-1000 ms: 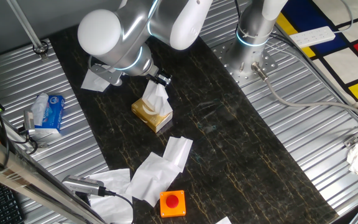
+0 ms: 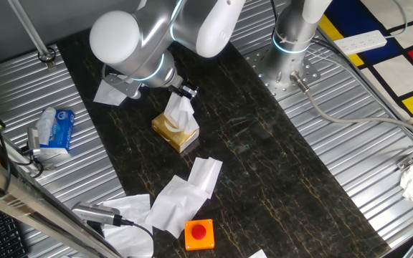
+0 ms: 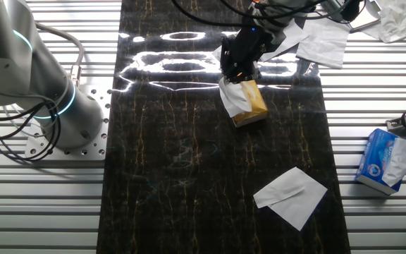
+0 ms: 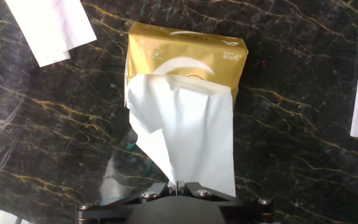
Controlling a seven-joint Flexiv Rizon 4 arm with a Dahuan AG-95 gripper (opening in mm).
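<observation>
A gold tissue box (image 4: 188, 53) rests on the dark marbled surface, with a white tissue (image 4: 197, 134) drawn up out of its slot. My gripper is shut at the lower edge of the wrist view, and the tissue's corner runs in between its fingertips. The rest of the sheet hangs from there back to the slot, so it still meets the box. From the side, exterior view 1 has the gripper (image 2: 190, 92) just above the tissue (image 2: 181, 110) and the box (image 2: 176, 133). In exterior view 2 the gripper partly covers the far side of the box (image 3: 254, 106).
Loose white sheets (image 2: 178, 204) lie near an orange block with a red button (image 2: 199, 233). Another sheet (image 2: 115, 92) is behind the gripper. A blue tissue pack (image 2: 57, 130) stands on the ribbed metal to the left. Right of the gold box, the dark surface is bare.
</observation>
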